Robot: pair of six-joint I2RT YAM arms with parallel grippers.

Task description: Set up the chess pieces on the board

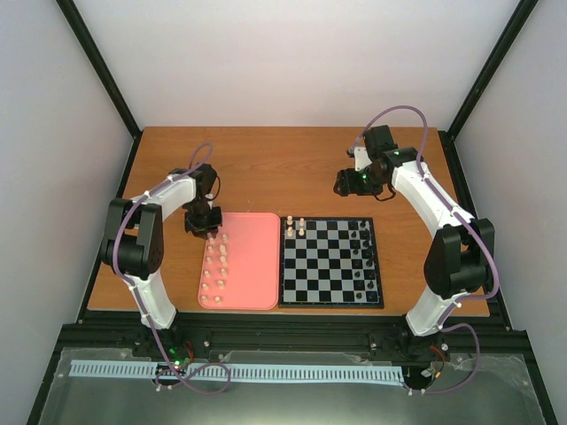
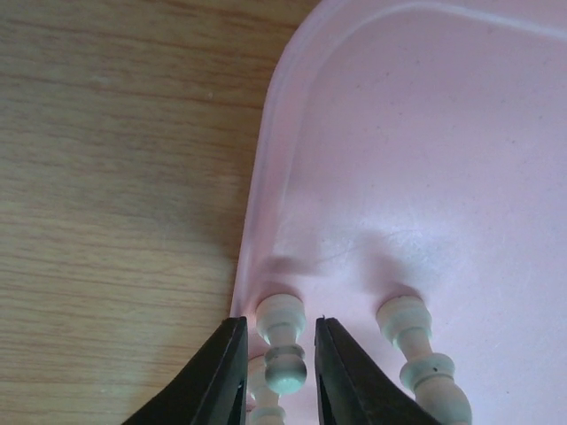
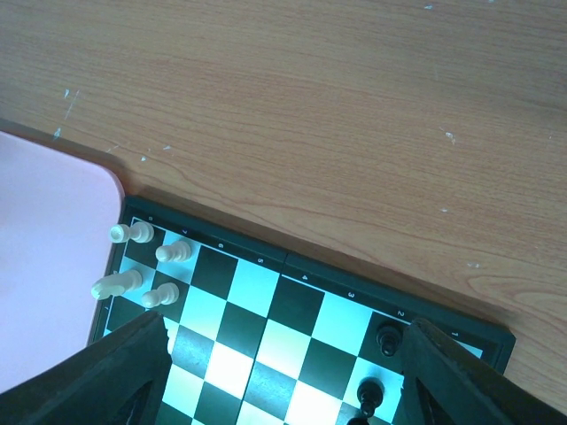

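The pink tray (image 1: pixel 252 261) holds two columns of white pieces along its left part. My left gripper is over a white piece (image 2: pixel 285 370) at the tray's left wall, fingers parted on either side of it; contact is not visible. Another white piece (image 2: pixel 430 390) stands to its right. The chessboard (image 1: pixel 327 299) has several white pieces (image 3: pixel 173 251) in its far-left corner and black pieces (image 3: pixel 387 341) along its right side. My right gripper (image 1: pixel 353 183) hangs open behind the board's right part, nothing between its fingers.
Bare wooden table (image 1: pixel 266 168) fills the area behind tray and board. The tray and board lie side by side near the front edge.
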